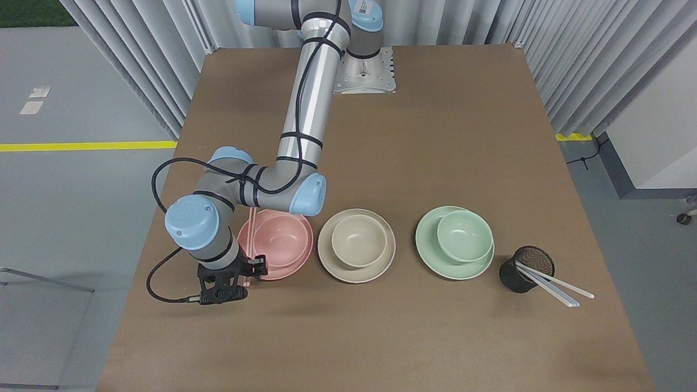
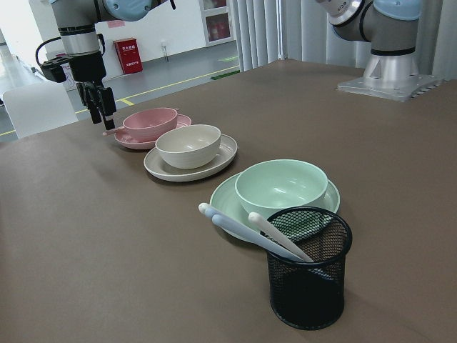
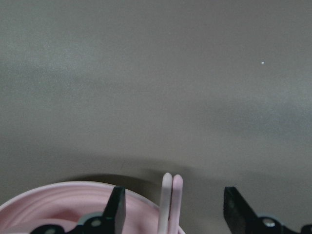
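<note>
My gripper is open, low over the near left side of the pink plate (image 1: 291, 262), with a pair of pink chopsticks (image 3: 175, 200) standing in view between its two fingers, apparently not touched by either. In the left view the gripper hangs beside the pink bowl (image 2: 150, 121), which sits on that plate. In the front view the arm hides part of the chopsticks.
A beige bowl (image 1: 359, 238) on its plate and a green bowl (image 1: 464, 234) on its plate are to the right. A black mesh cup (image 2: 307, 300) at the right end holds pale chopsticks. The near table is clear.
</note>
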